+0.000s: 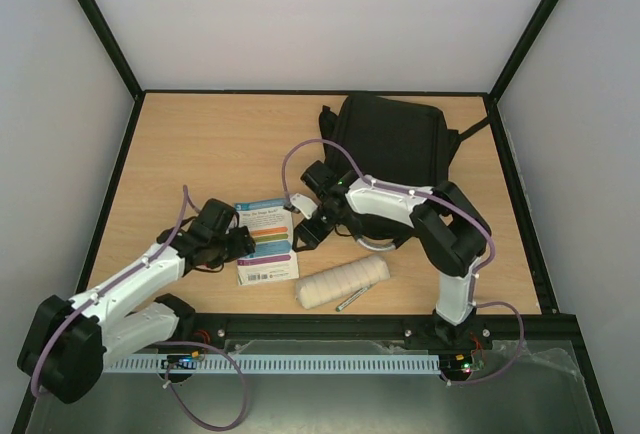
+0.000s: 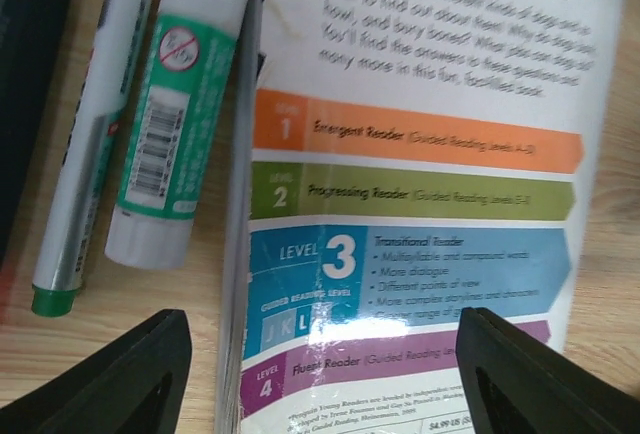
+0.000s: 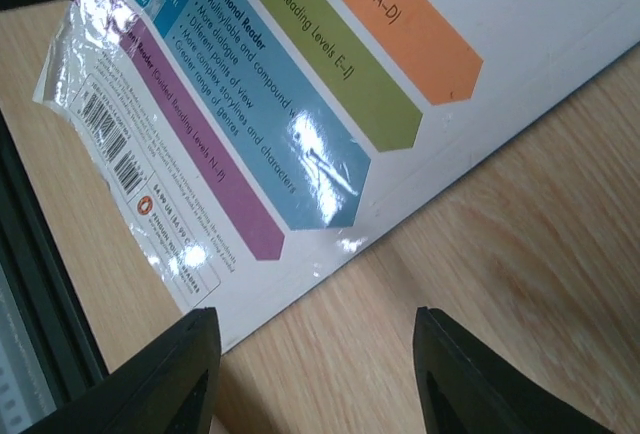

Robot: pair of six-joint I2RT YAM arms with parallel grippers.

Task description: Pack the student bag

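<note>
A book (image 1: 267, 259) with coloured level bands lies on the table. My left gripper (image 1: 242, 239) is over its left side; in the left wrist view its fingers stand apart, with a glue stick (image 2: 165, 124) and a green-tipped marker (image 2: 80, 184) beside the book. My right gripper (image 1: 305, 234) is at the book's right edge. Its fingers are apart in the right wrist view, over bare wood at that edge, so I can tell that nothing is between them. The black bag (image 1: 390, 134) lies at the back right.
A cream padded roll (image 1: 340, 281) and a thin pen (image 1: 353, 297) lie at the front centre. The table's back left is clear.
</note>
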